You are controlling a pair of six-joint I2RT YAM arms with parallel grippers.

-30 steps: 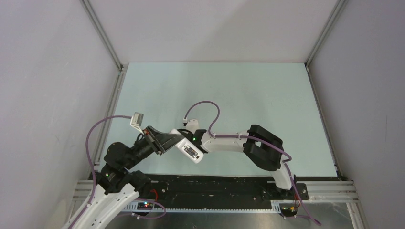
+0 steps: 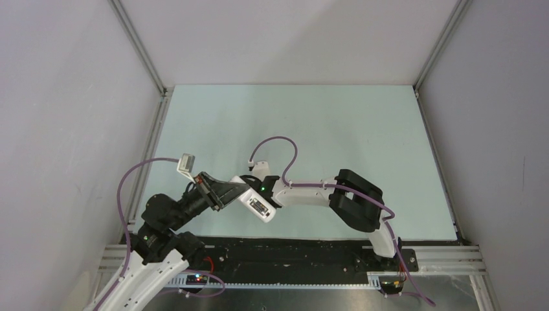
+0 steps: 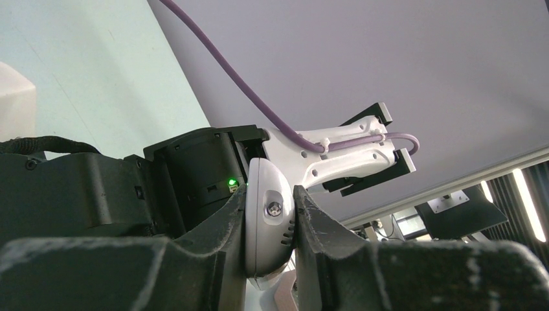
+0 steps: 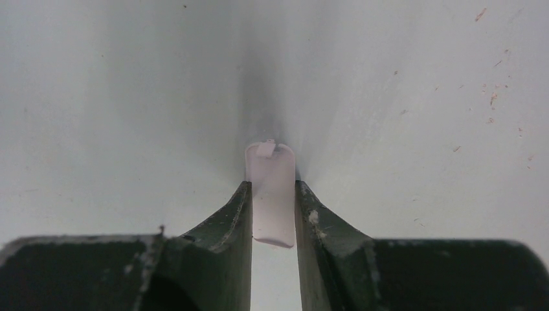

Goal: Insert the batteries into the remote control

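My left gripper is shut on the white remote control [image 3: 268,184], which it sees end-on. In the top view the remote [image 2: 259,206] slants down and right from the left gripper [image 2: 241,186], a dark patch with pale marks on its upturned face. Close behind it is the black body [image 3: 201,175] of my right gripper, whose fingertips are hidden from above. The right wrist view shows a small flat pinkish-white piece [image 4: 273,194] between the parted fingers of my right gripper, close to both. Whether they press on it is unclear. No loose batteries can be made out.
The pale table [image 2: 311,123] is bare behind and to the right of the arms. A purple cable [image 2: 278,137] loops above the right gripper. Walls stand left, right and at the back, and the two arms meet closely near the table's front left.
From above, both arms and the remote look practically still. The cable loop over the right gripper has shifted by only a hair.
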